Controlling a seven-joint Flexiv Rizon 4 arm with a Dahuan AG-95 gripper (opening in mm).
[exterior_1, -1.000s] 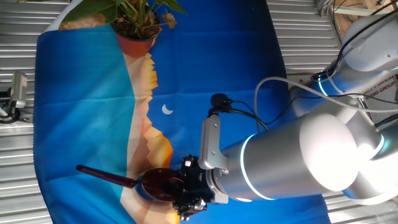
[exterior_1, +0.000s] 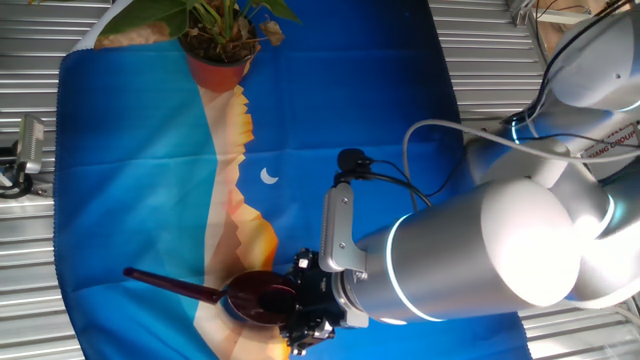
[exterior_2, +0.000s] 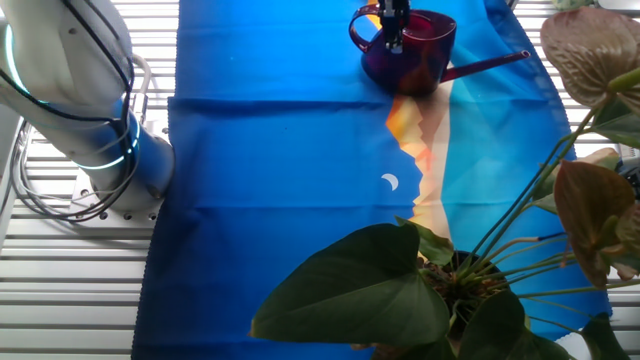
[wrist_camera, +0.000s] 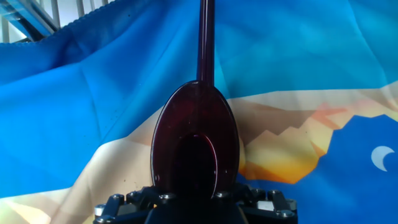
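Note:
A glossy dark-red watering can (exterior_2: 425, 60) with a long thin spout and a loop handle stands upright on the printed cloth. In the wrist view its body (wrist_camera: 196, 115) fills the middle, with the spout pointing up and away from me. My gripper (exterior_2: 394, 46) is over the handle side of the can, its fingers reaching down beside the can's body. Seen from exterior view 1, the gripper (exterior_1: 300, 300) meets the can's right end, opposite the spout. The fingertips and the handle between them are hidden, so the grip itself does not show.
A potted plant (exterior_1: 218, 72) with broad leaves stands at the cloth's far end in exterior view 1; its leaves (exterior_2: 350, 290) cover the lower part of exterior view 2. Blue cloth (exterior_2: 290, 160) between can and plant lies clear, with shallow folds.
The can and the gripper keep the same place. Only the arm's upper links and the loose cable appear to shift very slightly.

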